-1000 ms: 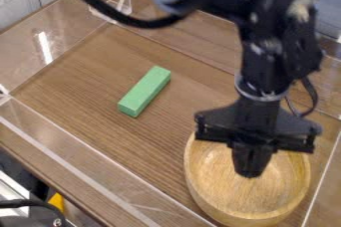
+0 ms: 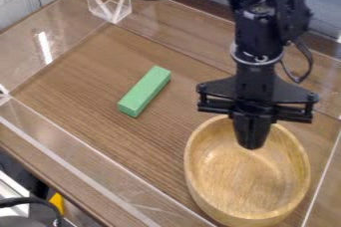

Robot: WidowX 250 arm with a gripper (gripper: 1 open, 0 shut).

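My black gripper points down over the back part of a round wooden bowl at the lower right. Its fingertips are small in this view and partly dark against the body; nothing shows held. A green block lies on the wooden table to the left of the gripper, apart from it.
A clear plastic wire-like holder stands at the back left. The table's left half is mostly bare. A yellow object and dark parts show beyond the front-left edge.
My gripper has risen and moved back, away from the bowl's middle. The bowl and green block have stayed in place.
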